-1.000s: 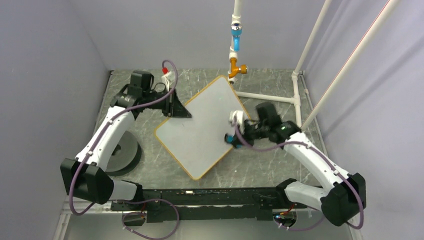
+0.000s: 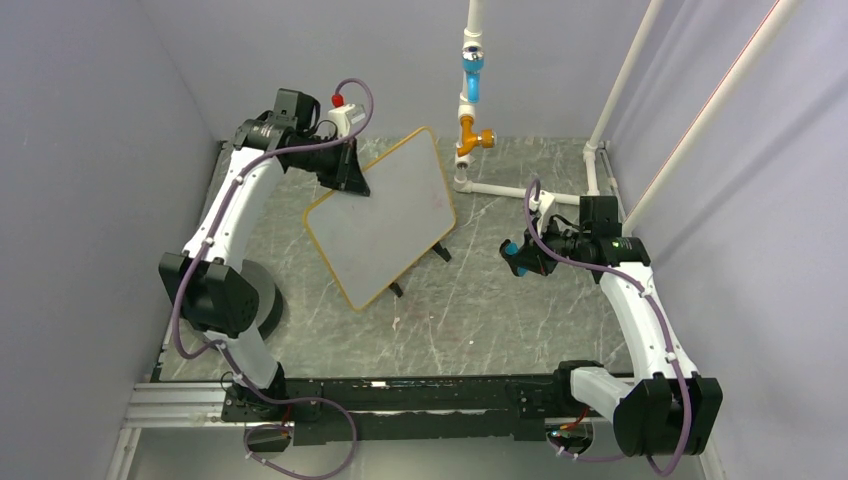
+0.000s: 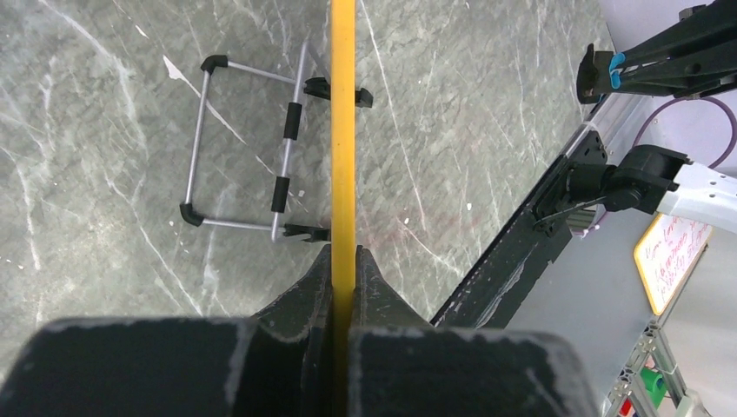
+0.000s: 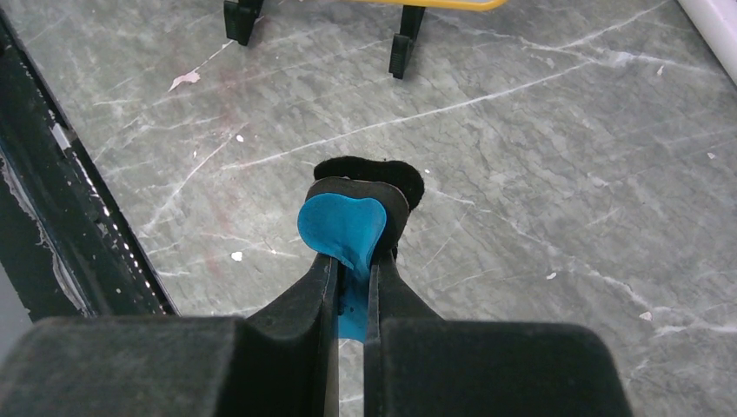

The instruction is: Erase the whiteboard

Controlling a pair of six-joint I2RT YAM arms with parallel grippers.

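The whiteboard, blank white with a yellow rim, is held tilted above the table in the top view. My left gripper is shut on its upper-left edge; in the left wrist view the yellow rim runs edge-on between the fingers. To the right of the board, and apart from it, my right gripper is shut on the eraser. The eraser shows a blue handle and dark pad in the right wrist view, over bare table.
A metal stand with black feet is beneath the board. White pipes with a blue valve and an orange valve stand at the back. A dark round base sits at the left. The front middle of the table is clear.
Over the last second the right gripper has moved off the board to the right with the eraser. The left gripper has carried the board backward, away from the front edge.
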